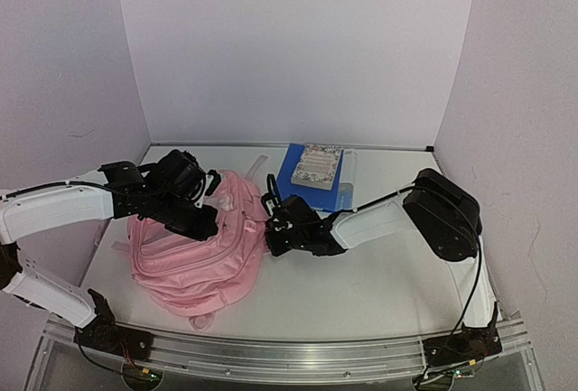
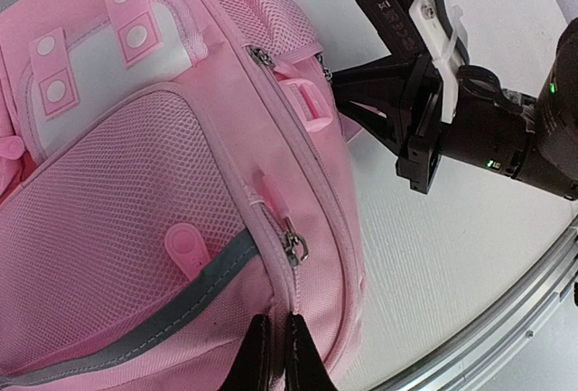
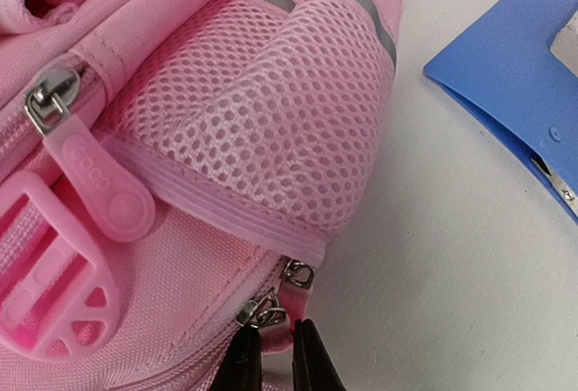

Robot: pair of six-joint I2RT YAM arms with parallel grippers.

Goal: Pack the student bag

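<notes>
The pink bag (image 1: 203, 287) lies on the left of the table with its mesh panel facing up. My left gripper is shut on the piped edge of the bag. At the bag's right side, below the mesh side pocket (image 3: 271, 111), is my right gripper. A pink zipper pull (image 3: 276, 340) shows in the gap between its fingertips, and the gripper is slightly open. A metal slider (image 3: 298, 274) sits just above. Behind the bag lie a blue folder (image 1: 287, 167) and, on top of it, a patterned book (image 1: 317, 165).
Beside the folder stands a clear case (image 1: 348, 183). A larger zipper pull (image 3: 104, 183) and a pink buckle (image 3: 54, 283) hang on the bag near my right gripper. The table's right side is bare apart from my right arm above it.
</notes>
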